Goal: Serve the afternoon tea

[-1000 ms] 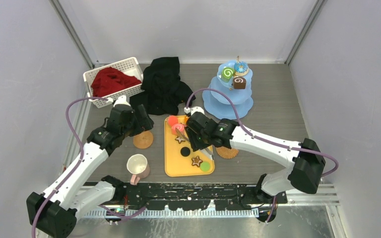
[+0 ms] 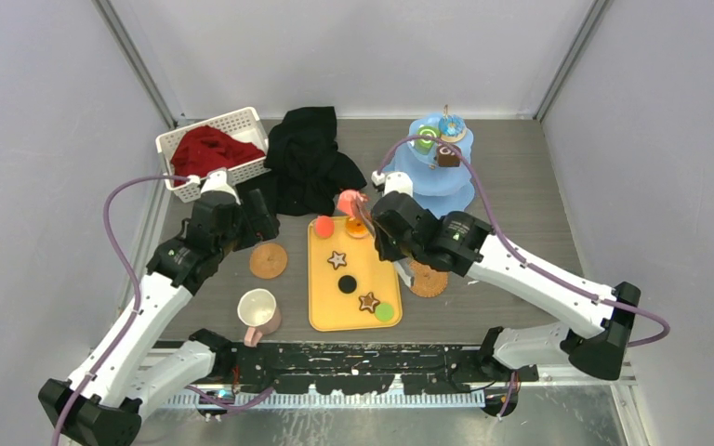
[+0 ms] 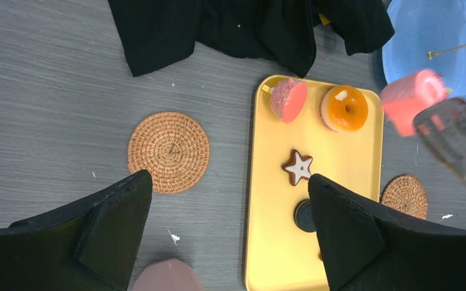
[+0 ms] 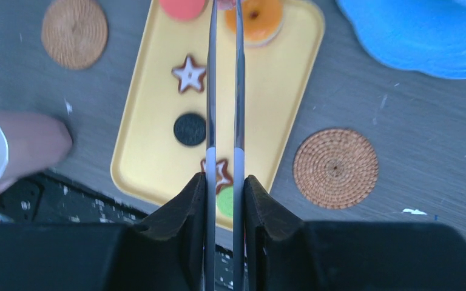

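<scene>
Metal tongs [image 4: 239,115] are gripped in my right gripper; their tips pinch a pink cake [image 3: 409,100], raised above the yellow tray [image 2: 325,307] near its back right corner. Most of that cake falls outside the right wrist view. My left gripper stands open and empty left of the tray. On the tray lie a pink-red cupcake [image 3: 291,103], an orange donut [image 3: 347,109], a white-iced star cookie [image 2: 337,260], a dark round cookie [image 2: 347,284], another star cookie [image 2: 369,303] and a green round [image 2: 385,312]. The blue tiered stand [image 2: 414,172] holds several sweets.
Woven coasters [image 2: 268,261] [image 4: 335,168] flank the tray. A pink mug [image 2: 266,325] stands front left. Black cloth [image 2: 309,163] lies behind the tray, beside a white basket [image 2: 240,121] with red cloth [image 2: 209,153]. The table's front right area is clear.
The right arm has moved back and to the right, lifting the pink cake in the tongs off the tray towards the stand. My left arm has shifted slightly left.
</scene>
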